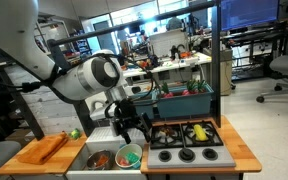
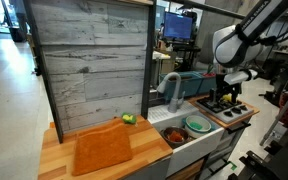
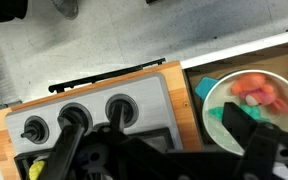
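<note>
My gripper stands open, its dark fingers [image 3: 115,118] spread apart with nothing seen between them. In the wrist view it looks down over the right edge of the stove [image 3: 149,88] and the wooden counter strip beside the sink. One finger shows over the stove, the other over a white bowl [image 3: 214,132] holding orange, pink and teal items. Exterior view 1 puts the gripper [image 1: 130,128] above the area between the bowl [image 1: 130,155] and the stove [image 1: 189,158]. A yellow object [image 1: 200,132] lies on a back burner.
A metal pot [image 1: 100,159] with reddish contents shares the sink with the bowl. An orange towel [image 2: 102,146] and a small green-yellow object [image 2: 130,119] lie on the left counter. Behind the stove is a blue-green bin [image 1: 184,105]; a dark post [image 1: 215,75] rises nearby.
</note>
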